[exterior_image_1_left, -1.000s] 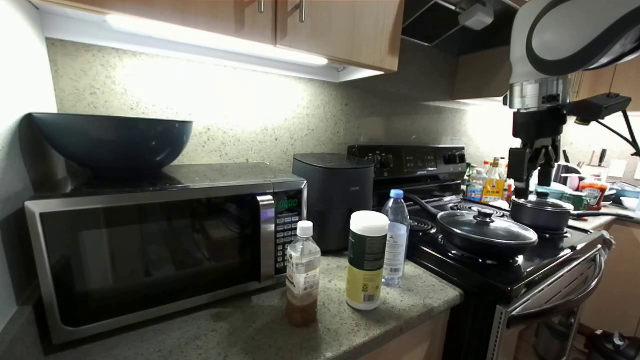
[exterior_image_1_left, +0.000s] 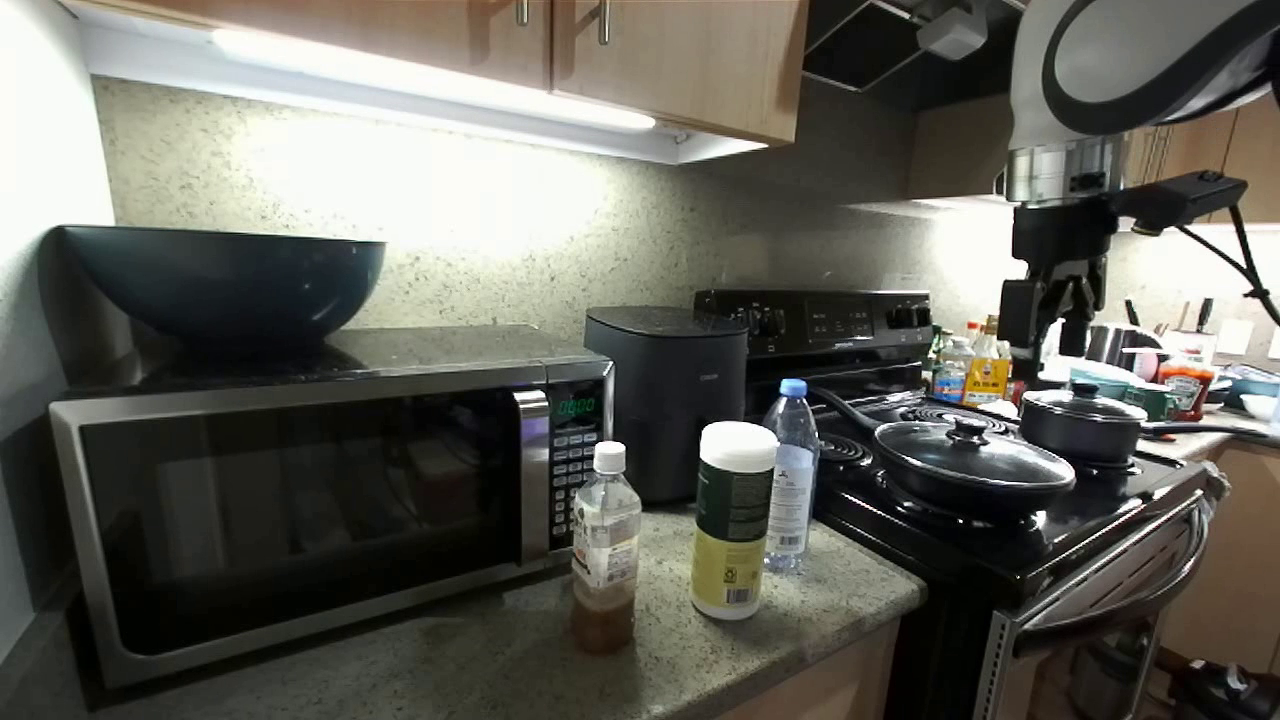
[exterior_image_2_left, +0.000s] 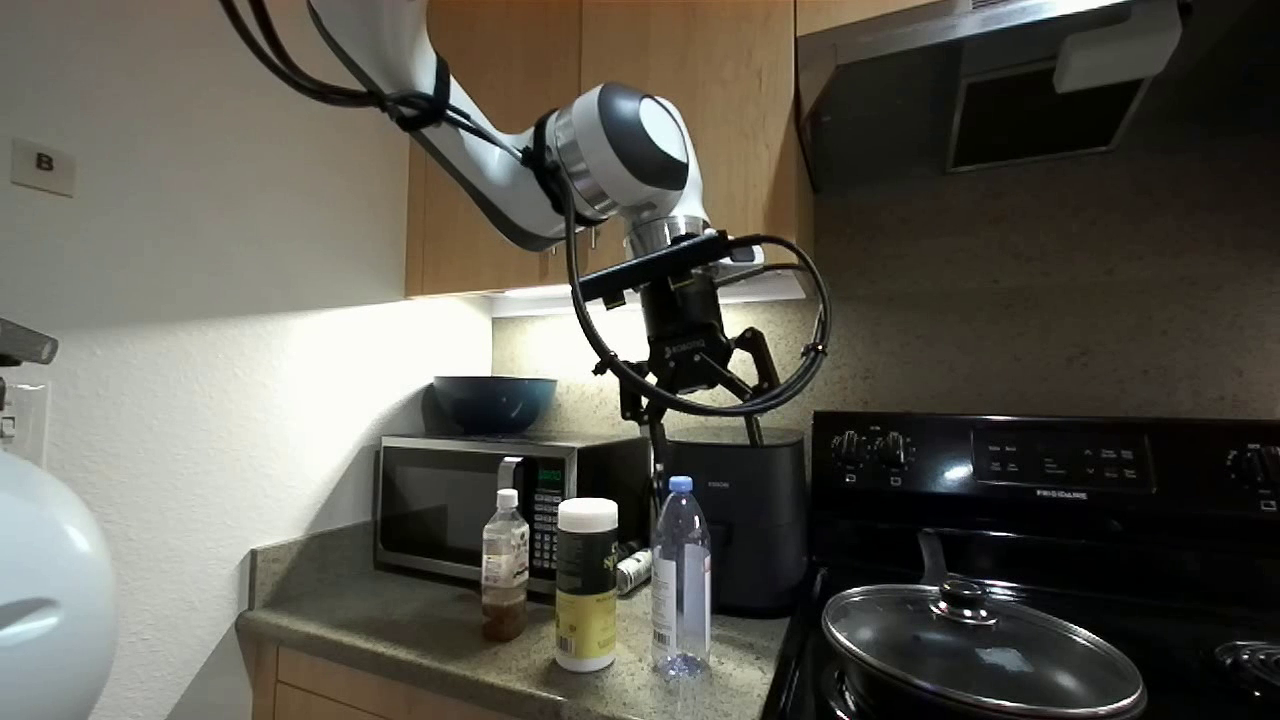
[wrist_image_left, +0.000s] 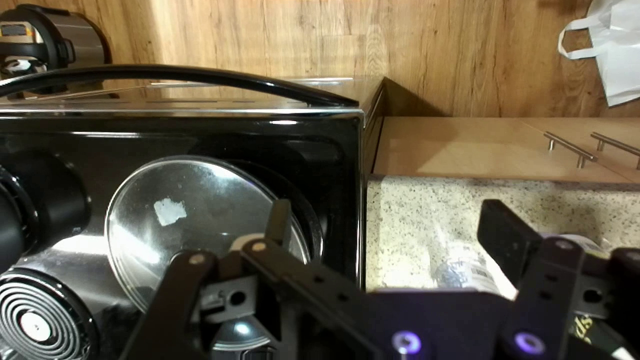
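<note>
My gripper stands open, its two fingers wide apart with nothing between them. In exterior view 1 the gripper (exterior_image_1_left: 1051, 342) points down, well above the counter and stove. On the counter stand a clear bottle with a blue cap (exterior_image_2_left: 681, 588), a green and yellow canister with a white lid (exterior_image_2_left: 587, 600) and a white-capped bottle of brown liquid (exterior_image_2_left: 505, 570). From the wrist, the blue-capped bottle (wrist_image_left: 465, 273) shows only partly near the right finger, and the canister is mostly hidden by that finger's linkage.
A lidded pan (exterior_image_1_left: 972, 462) and a lidded pot (exterior_image_1_left: 1083, 428) sit on the stove. Behind the bottles are a black air fryer (exterior_image_1_left: 666, 402) and a microwave (exterior_image_1_left: 300, 492) with a dark bowl (exterior_image_1_left: 228, 282) on top. Upper cabinets (exterior_image_2_left: 690, 132) hang close to the arm.
In exterior view 1 the arm and gripper have shifted a little left and slightly upward. The counter and stove objects have not moved.
</note>
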